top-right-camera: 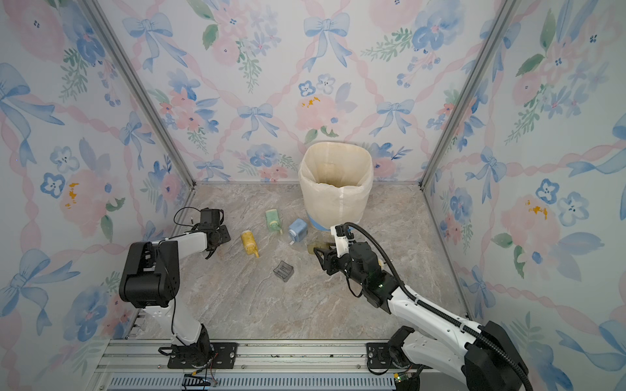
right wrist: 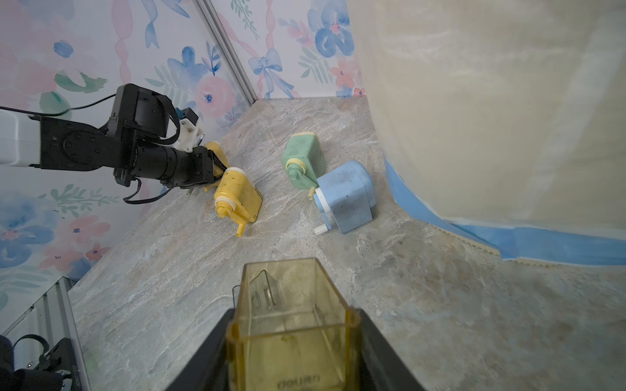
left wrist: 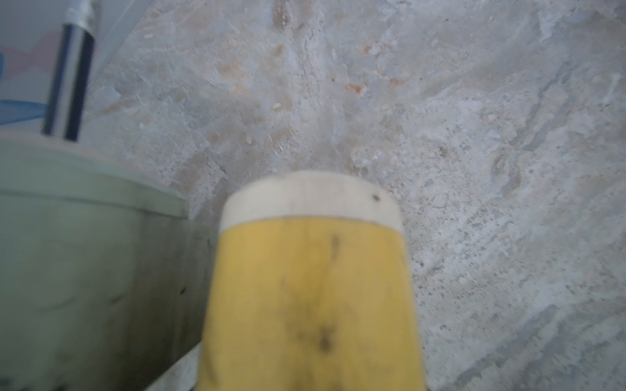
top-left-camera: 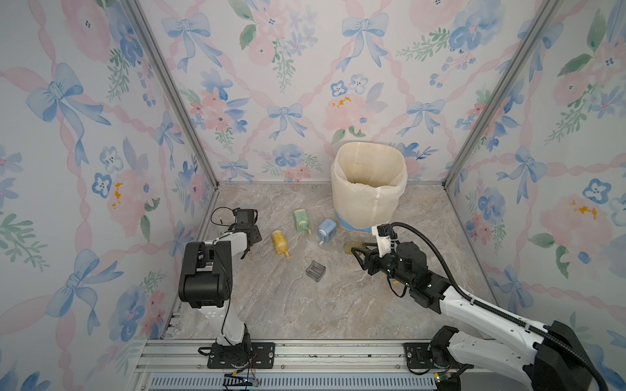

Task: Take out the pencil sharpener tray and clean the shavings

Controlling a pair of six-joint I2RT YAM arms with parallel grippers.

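Note:
A clear yellow tray [right wrist: 287, 296] fills the space between the right gripper's [right wrist: 293, 355] fingers, low over the table in front of the bin; whether they press on it, I cannot tell. A yellow sharpener with a white top [left wrist: 313, 286] stands large in the left wrist view. My left gripper [top-left-camera: 249, 236], at the table's left side, is shut on it, though its fingers are hidden in its own wrist view. Beside that sharpener is a green one [left wrist: 84, 260] with a dark striped rod above it. A small grey tray [top-left-camera: 315, 270] lies mid-table.
A tall bin with a cream liner [top-left-camera: 368, 195] stands at the back right. Another yellow sharpener [top-left-camera: 280, 243], a green one [top-left-camera: 302, 220] and a blue one [top-left-camera: 326, 230] stand left of it. The front middle of the table is bare.

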